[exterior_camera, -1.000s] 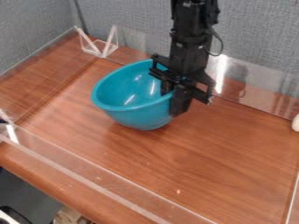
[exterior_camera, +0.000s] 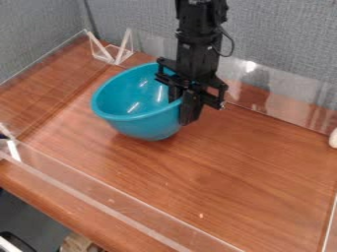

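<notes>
A teal bowl is held tilted in the middle-left of the camera view. My black gripper is shut on its right-hand rim, and the arm hides part of that rim. The bowl's underside is close to the wooden table; whether it touches cannot be told.
A white wire stand is at the back left. A clear barrier runs along the table edges. A white object is at the far right edge. The right and front of the table are clear.
The gripper and the bowl in it have moved left, toward the table's left side, over the last second.
</notes>
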